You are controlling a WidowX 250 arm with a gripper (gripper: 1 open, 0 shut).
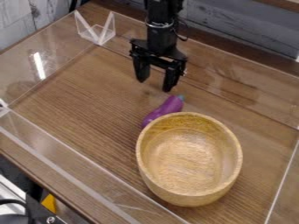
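Observation:
My black gripper (156, 70) hangs in the upper middle of the camera view, open, with its fingers spread and nothing seen between them. A purple elongated object (162, 111) lies diagonally on the wooden table just below the gripper, apart from it. A large tan bowl (188, 158) stands below the purple object, close to its lower end.
The wooden table (65, 114) is clear on the left and on the right. Clear plastic or white wire-like pieces stand at the upper left and left edges. Black cabling (14, 212) shows in the lower left corner.

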